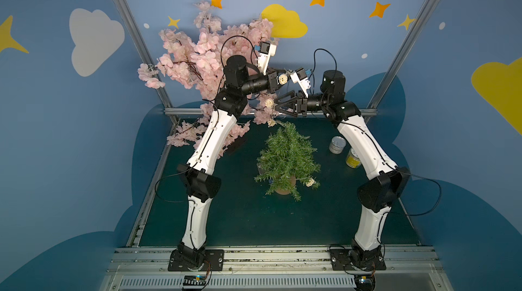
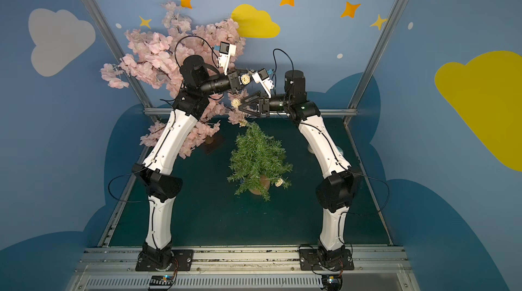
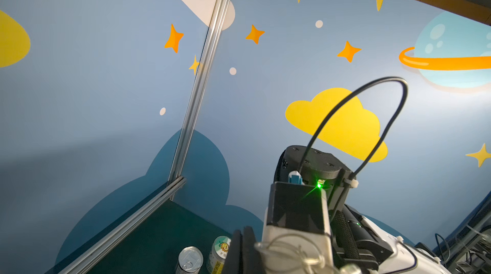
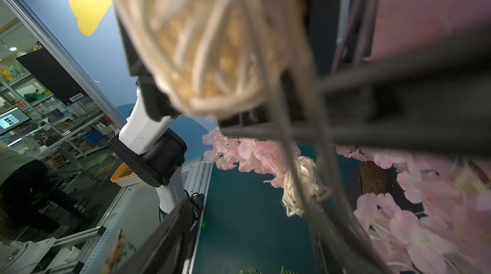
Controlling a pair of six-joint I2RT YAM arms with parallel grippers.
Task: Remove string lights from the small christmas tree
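Note:
The small green tree (image 1: 287,155) stands mid-table, a cream woven ball (image 1: 310,182) low on its right. My left gripper (image 1: 282,76) is raised above it, shut, with the light string at its tip and a ball (image 2: 245,79) beside it. A second ball (image 2: 235,103) hangs below on the wire. My right gripper (image 1: 282,105) is open just below and right of the left one, its fingers around or beside the hanging strand; I cannot tell whether they touch it. The right wrist view shows a ball (image 4: 204,38) very close and blurred wires.
A pink blossom tree (image 1: 201,57) fills the back left. Two cans (image 1: 337,144) stand right of the green tree, partly behind my right arm in the top right view. The front of the table is clear.

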